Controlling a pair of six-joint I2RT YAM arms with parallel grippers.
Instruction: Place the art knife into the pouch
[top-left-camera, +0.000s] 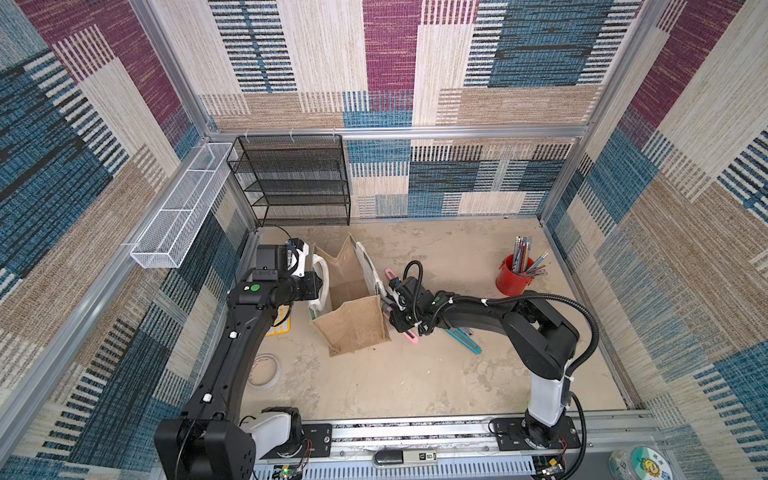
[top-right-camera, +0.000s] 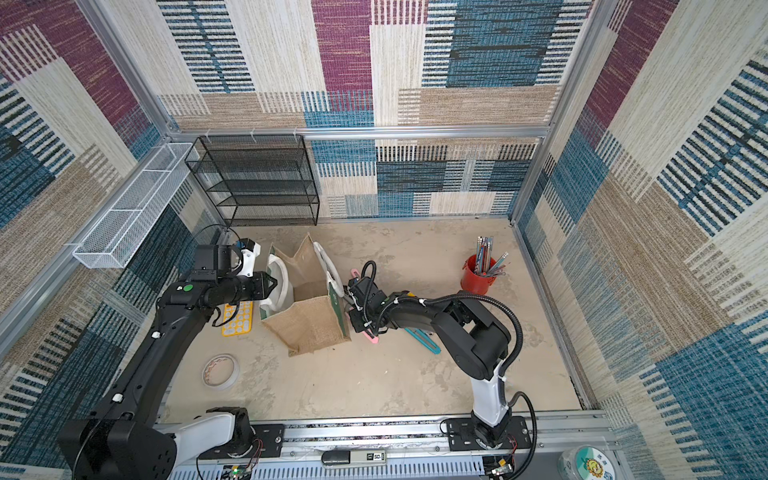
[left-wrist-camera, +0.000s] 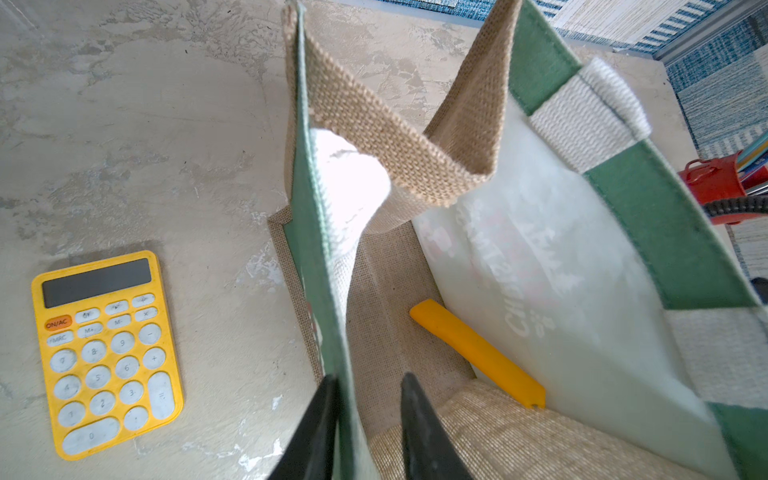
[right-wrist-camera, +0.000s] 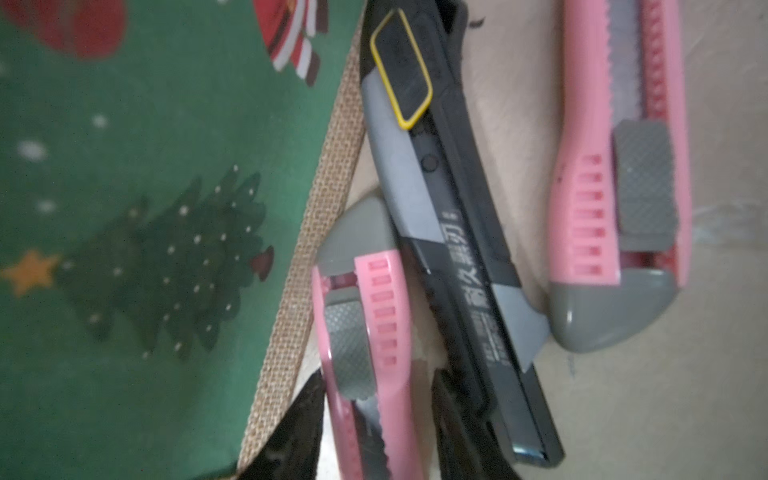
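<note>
The burlap pouch (top-left-camera: 356, 326) stands with its mouth spread, its green printed side (right-wrist-camera: 160, 200) facing the knives. My left gripper is shut on the pouch's left rim (left-wrist-camera: 313, 200). In the right wrist view, a pink art knife (right-wrist-camera: 388, 336) with a grey end lies beside the pouch. Fingers (right-wrist-camera: 300, 428) of my right gripper stand open on either side of it, low over the table. Close against that knife lies a black-and-grey art knife (right-wrist-camera: 468, 264); a second pink art knife (right-wrist-camera: 588, 216) is further right.
An orange-yellow stick-like object (left-wrist-camera: 478, 352) lies inside the pouch. A teal knife (top-left-camera: 464, 340) is under the right arm. A yellow calculator (left-wrist-camera: 104, 344) and a tape roll (top-left-camera: 264, 371) are at left; a red pencil cup (top-left-camera: 512, 280) stands at right.
</note>
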